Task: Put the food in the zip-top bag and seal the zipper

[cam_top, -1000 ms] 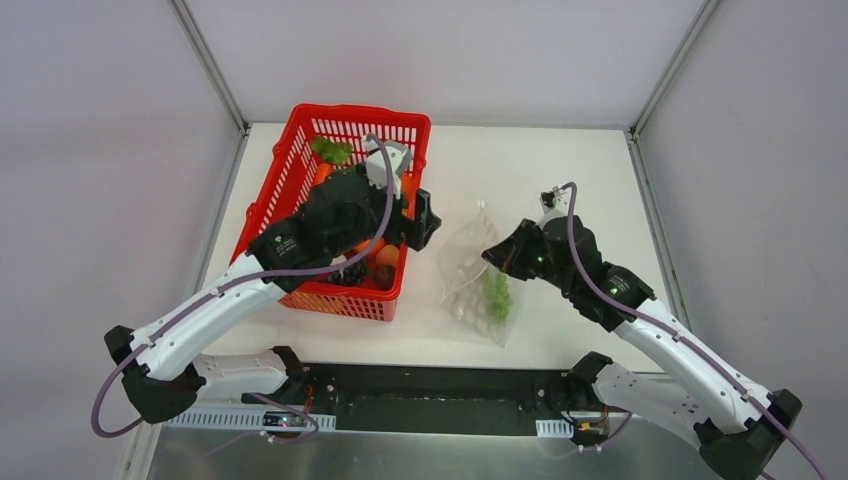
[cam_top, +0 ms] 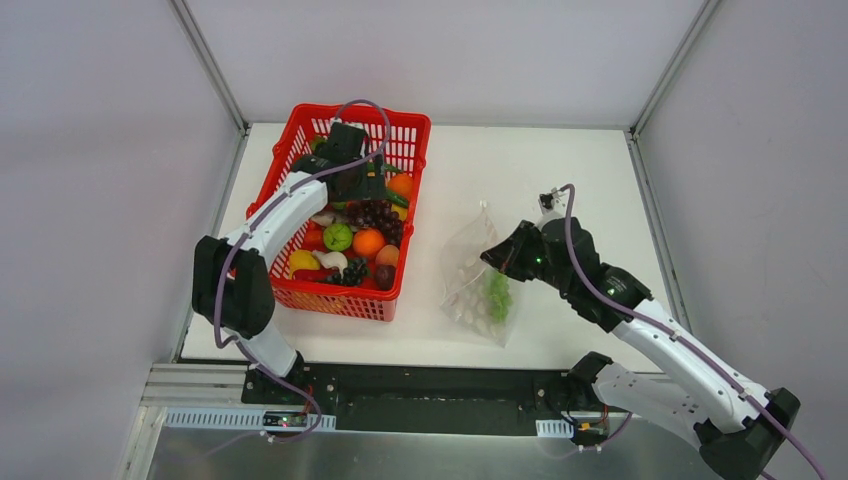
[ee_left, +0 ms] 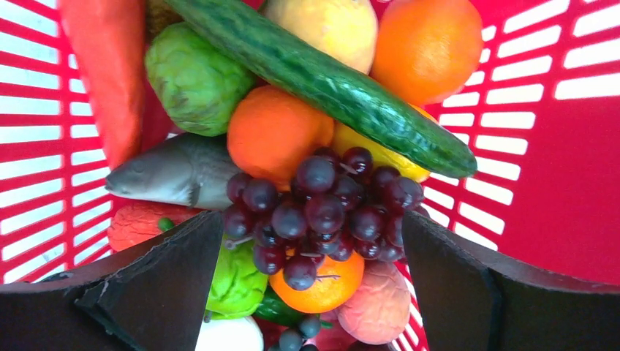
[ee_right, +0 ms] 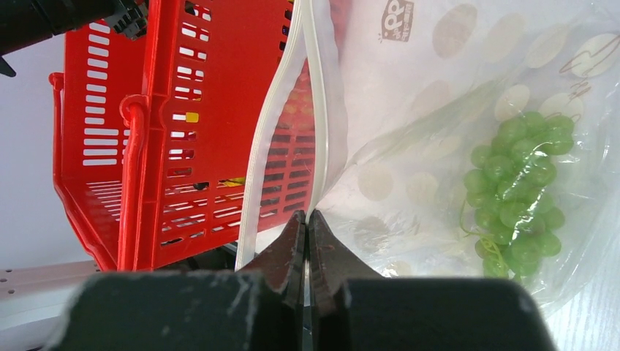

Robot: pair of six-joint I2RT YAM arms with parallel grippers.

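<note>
My left gripper hangs open over the red basket [cam_top: 350, 305], with a bunch of dark grapes [ee_left: 322, 212] below and between its fingers, a cucumber [ee_left: 343, 95], oranges [ee_left: 281, 135] and other food around them. The clear zip top bag [cam_top: 470, 300] lies right of the basket with green grapes [ee_right: 519, 197] inside. My right gripper is shut at the bag's zipper edge, the pale strip [ee_right: 318, 110] running into its fingertips.
The basket fills the left part of the white board [cam_top: 570, 170]. Bare board lies behind and right of the bag, inside grey walls.
The left arm has swung back from the basket's right rim to hang over its middle and far part. The right arm and bag look unchanged.
</note>
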